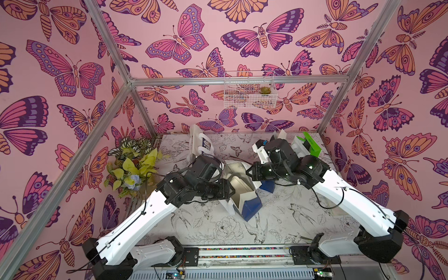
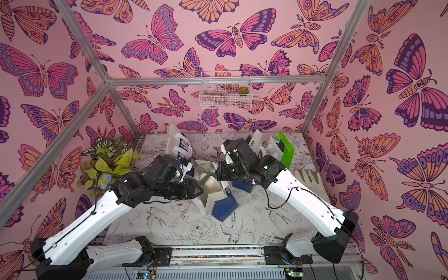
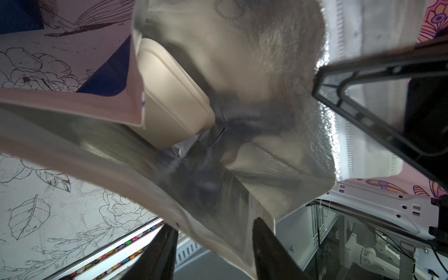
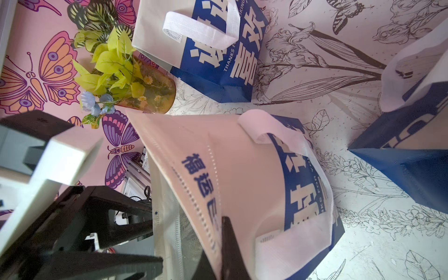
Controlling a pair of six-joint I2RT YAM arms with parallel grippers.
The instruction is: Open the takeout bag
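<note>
The takeout bag (image 1: 252, 208), cream and blue with a silvery lining, stands mid-table between both arms. Its mouth gapes, and a beige lidded box (image 3: 170, 95) shows inside. In the right wrist view, my right gripper is shut on the rim of the wall bearing blue characters. My left gripper (image 1: 230, 189) is at the bag's left side. Its fingers (image 3: 161, 254) are spread apart in the left wrist view, and the rim of the near wall runs between them without being pinched. In the top views, the arms hide parts of the bag.
Another white-and-blue bag (image 4: 224, 51) stands at the back left, beside potted leafy plants (image 1: 133, 168). At the back right are a further bag (image 4: 410, 126) and a green-sided box (image 1: 311, 144). The table's front (image 1: 228, 228) is clear.
</note>
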